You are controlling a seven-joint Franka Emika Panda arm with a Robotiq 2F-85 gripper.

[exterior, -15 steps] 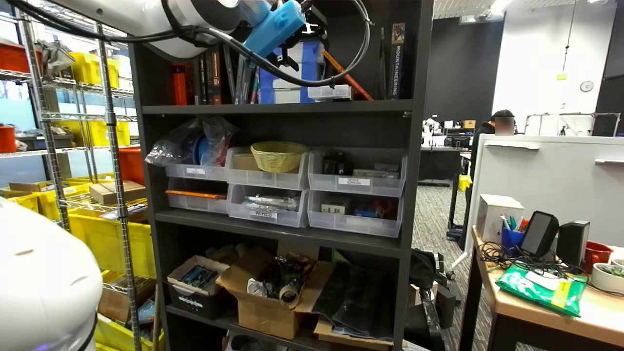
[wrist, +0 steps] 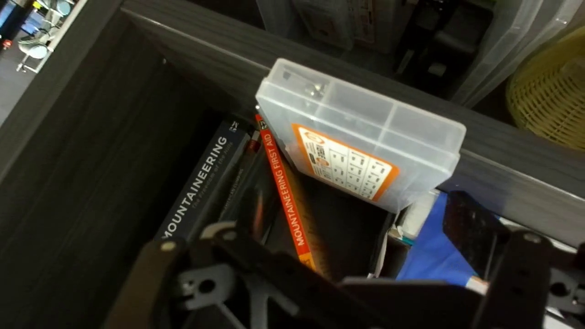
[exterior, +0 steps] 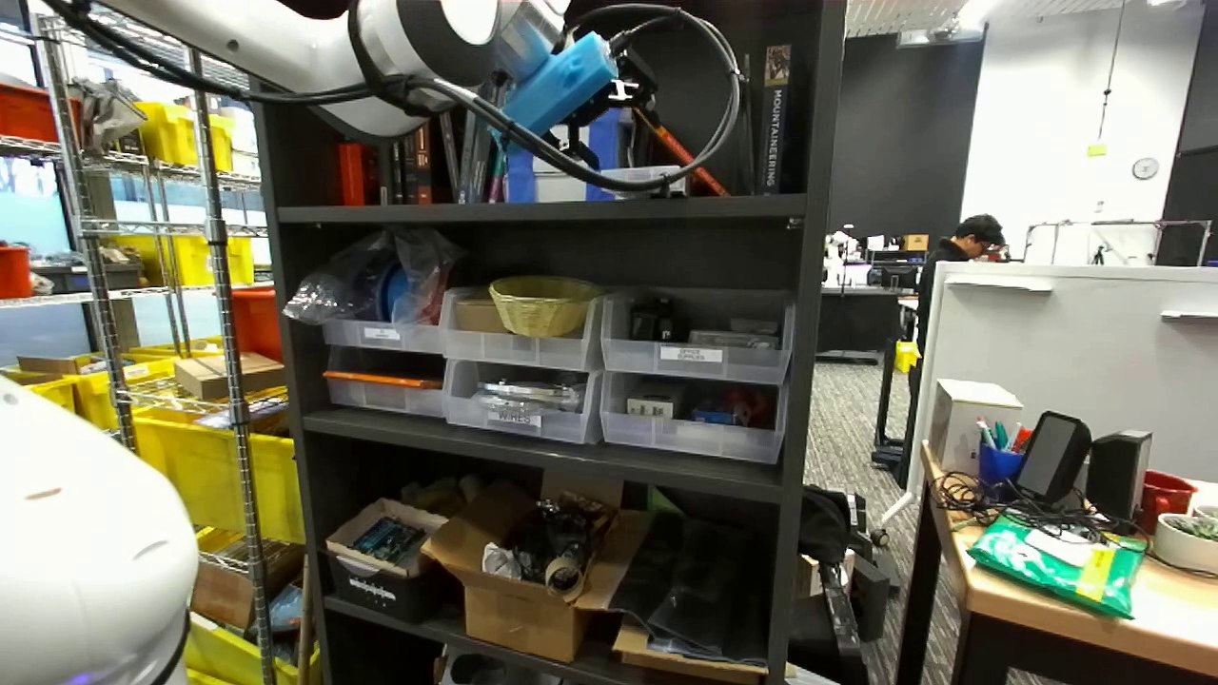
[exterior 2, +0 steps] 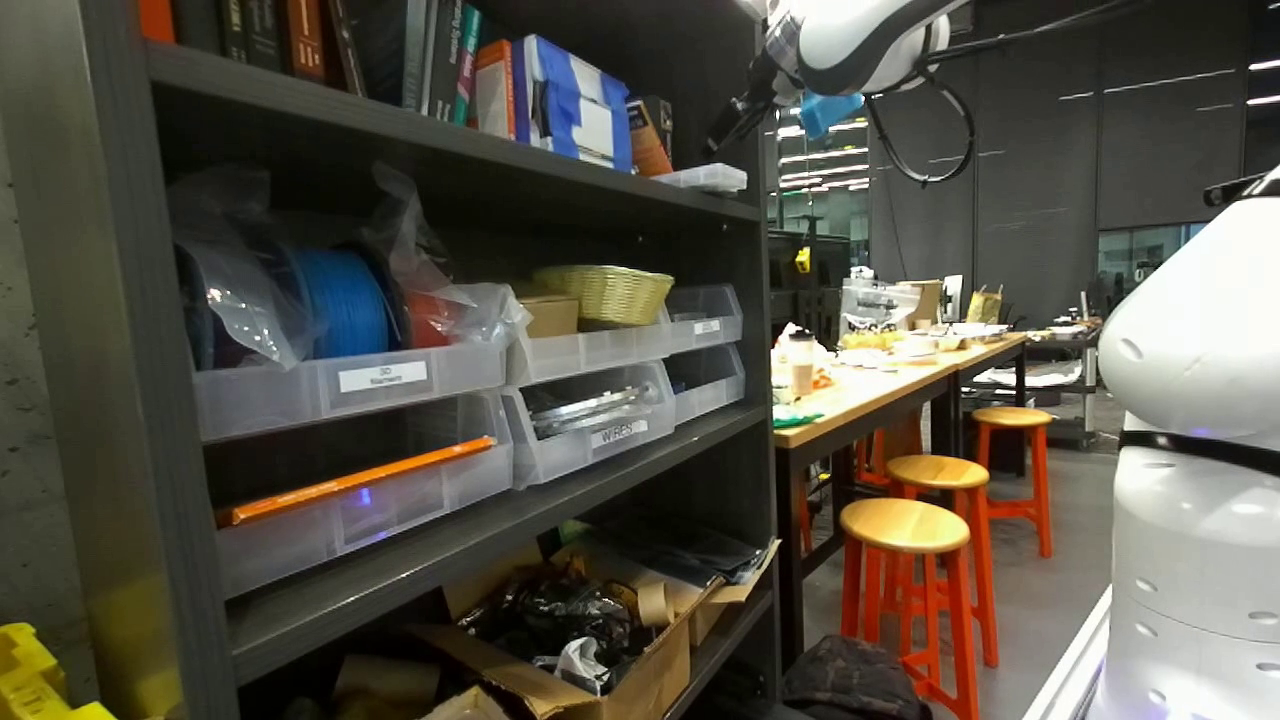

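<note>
A clear plastic compartment case point(wrist: 422, 131) with an orange-edged label lies at the front edge of the upper shelf point(exterior: 502, 213). The wrist view shows it ahead of my gripper, whose fingers are spread wide with nothing held. In exterior view 2 the dark gripper point(exterior 2: 738, 120) hangs just above the case point(exterior 2: 708, 178), near the shelf's right end. A cable loop crosses in front of the case in exterior view 1, partly hiding it.
Behind the case leans an orange book, Mountaineering First Aid point(wrist: 282, 186), beside a dark Mountaineering book point(wrist: 197, 178). A blue-and-white bundle point(exterior 2: 582, 102) stands to the left. Below are clear bins and a yellow basket point(exterior: 542, 306). The shelf's side wall bounds the right.
In exterior view 1 my arm and gripper have shifted right and a little lower, closer to the case. The cable loop has swung along with them. The shelf contents look unmoved.
</note>
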